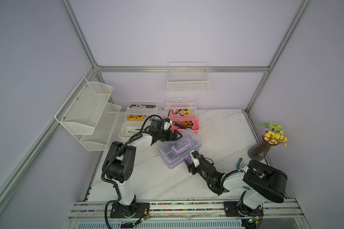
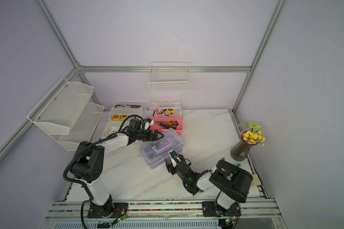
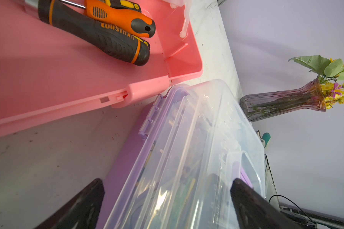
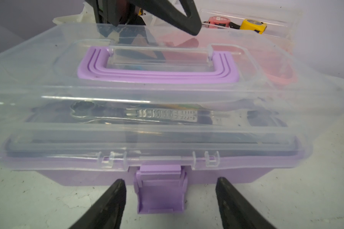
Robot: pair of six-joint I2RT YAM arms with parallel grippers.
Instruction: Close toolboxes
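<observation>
The purple toolbox (image 1: 168, 154) stands mid-table with its clear lid (image 4: 172, 91) down over the base. At its front, the purple latch (image 4: 160, 190) hangs below the lid's edge, not snapped over it. My right gripper is part open, one finger on either side of that latch and apart from it. Over the box's back left part, my left gripper is open with its fingers spread across the clear lid. Behind stands the pink toolbox (image 1: 195, 122), lid up, with tools inside. To its left, the white toolbox (image 1: 123, 131) also has its lid raised.
A vase of yellow flowers (image 1: 258, 150) stands at the right edge. Teal-handled tools (image 1: 239, 163) lie near the right arm. White wire shelves (image 1: 88, 110) hang at the left. Bare table lies right of the boxes and in front.
</observation>
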